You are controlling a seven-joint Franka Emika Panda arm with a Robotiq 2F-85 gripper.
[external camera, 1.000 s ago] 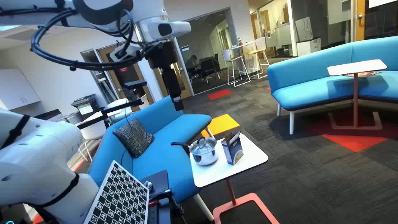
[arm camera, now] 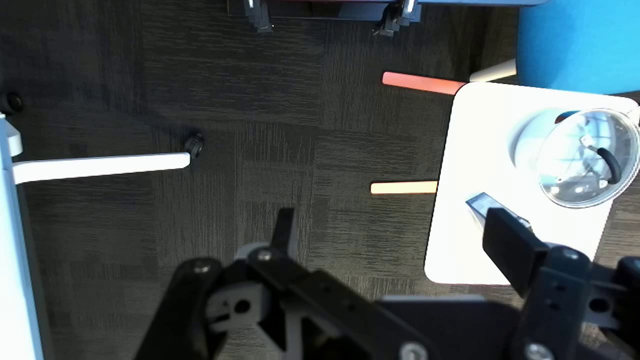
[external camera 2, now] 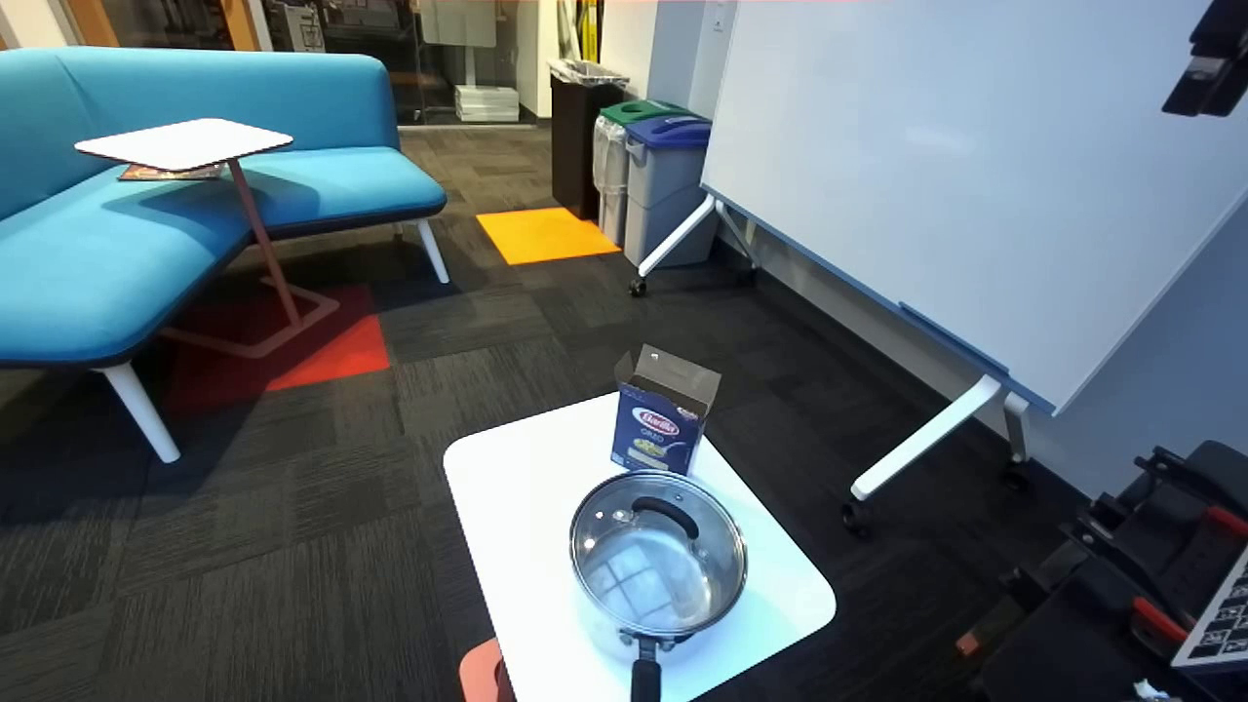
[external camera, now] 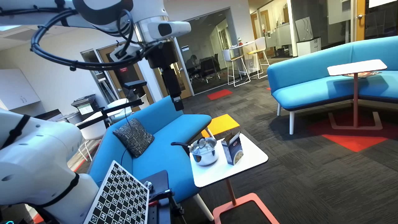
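Note:
My gripper is open, its two fingers wide apart and nothing between them. In exterior view 1 the gripper (external camera: 177,103) hangs high in the air, pointing down, well clear of the table. A silver pot (external camera: 205,156) with a glass lid (external camera 2: 657,554) and dark handle sits on a small white table (external camera 2: 515,468). Close beside the pot stands a dark blue Barilla pasta box (external camera 2: 657,427), upright with its top flaps raised. In the wrist view one finger covers part of the box (arm camera: 484,204); the lidded pot (arm camera: 588,157) is at the right edge.
A blue sofa (external camera: 160,160) with a grey cushion (external camera: 134,137) borders the white table. The whiteboard (external camera 2: 936,175) on wheeled legs stands to one side. A checkered board (external camera: 120,194) is near the robot's base. Open carpet (arm camera: 240,240) lies under the gripper.

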